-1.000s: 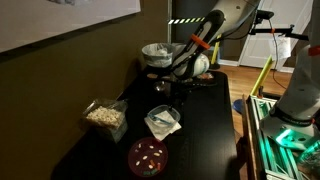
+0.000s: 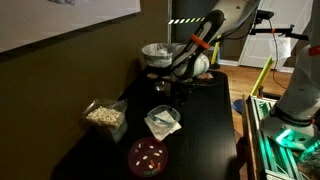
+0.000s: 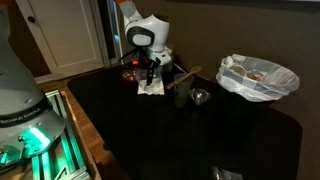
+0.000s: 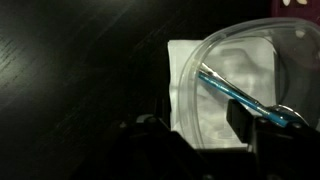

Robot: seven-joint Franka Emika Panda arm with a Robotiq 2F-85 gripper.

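In the wrist view a clear plastic container [image 4: 196, 118] stands on a white napkin [image 4: 178, 60]. A utensil with a blue handle [image 4: 234, 92] and shiny metal ends lies slantwise inside it. My gripper is open, its fingers apart over the near side of the container, and nothing is held between them. Exterior view 1 has the container [image 2: 162, 122] on the dark table, with the gripper [image 2: 179, 98] just behind it. From the other side, the gripper [image 3: 150, 80] hangs above the napkin [image 3: 152, 88].
A dark red plate [image 2: 147, 157] lies in front of the container. To the left stands a clear tub of pale pieces [image 2: 104, 117]. A metal bowl [image 3: 200, 96], a dark cup [image 3: 182, 95] with a wooden spoon [image 3: 187, 75], and a white-lined basket [image 3: 258, 88] stand nearby. Much of the table is bare.
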